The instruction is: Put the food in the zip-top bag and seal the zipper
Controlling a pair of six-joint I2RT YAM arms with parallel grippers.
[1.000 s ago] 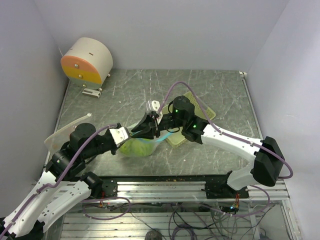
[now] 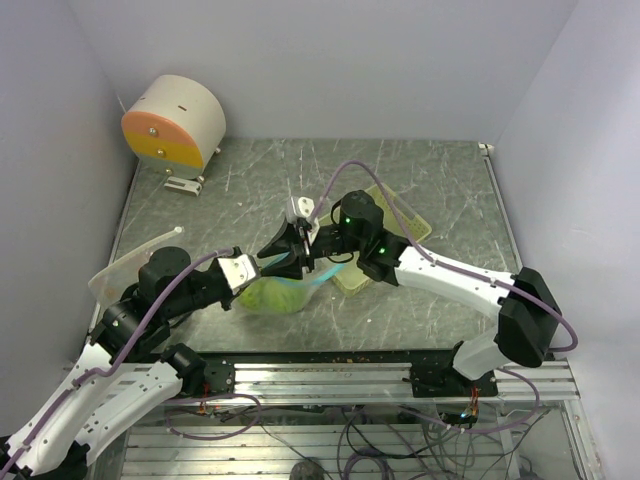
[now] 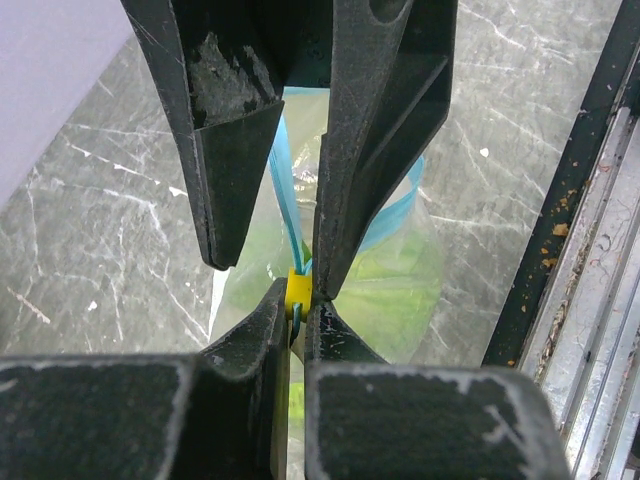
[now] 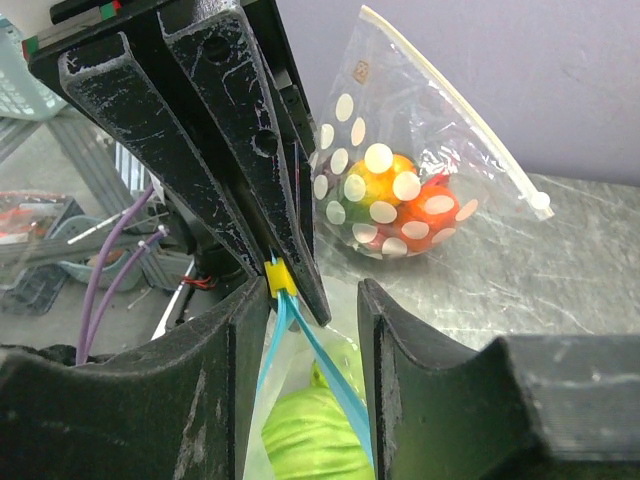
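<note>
A clear zip top bag (image 3: pixel 400 290) with a blue zipper edge stands on the counter, green food (image 4: pixel 315 435) inside it. At one end of the zipper sits a small yellow slider (image 3: pixel 299 288). My left gripper is shut on this slider end. The blue strips (image 4: pixel 335 380) spread apart from the slider, so the bag's mouth gapes there. My right gripper stands open close beside the slider, its two fingers on either side of the blue strip in the left wrist view. In the top view, both grippers (image 2: pixel 262 265) meet above the bag.
Another clear bag with white dots (image 4: pixel 385 200), holding colourful food, stands at the left wall. A yellow-green basket (image 2: pixel 412 215) lies partly under the right arm. A white rounded container (image 2: pixel 175 125) is at the back left. The back right of the counter (image 2: pixel 300 165) is clear.
The right gripper's fingers have spread open, and the gripper has shifted slightly left toward the left gripper. The left arm has stayed in place.
</note>
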